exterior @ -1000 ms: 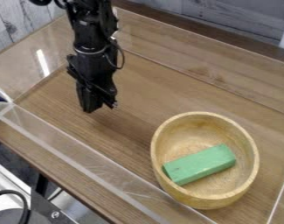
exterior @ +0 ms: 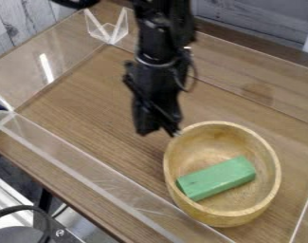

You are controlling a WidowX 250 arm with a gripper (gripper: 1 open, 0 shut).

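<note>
My gripper (exterior: pixel 151 122) is over the wooden table, up and to the left of a round tan bowl (exterior: pixel 267 188); it is blurred, and I see nothing clearly held in it. A green block (exterior: pixel 217 177) lies inside the bowl at the lower right of the camera view.
The bare wooden table (exterior: pixel 81 133) is open to the left of the bowl and behind it. Clear plastic strips (exterior: pixel 67 169) run along the left and front edges. A clear object (exterior: pixel 108 27) stands at the back left.
My arm and gripper have moved to the right, toward the bowl. The bowl and green block are unchanged.
</note>
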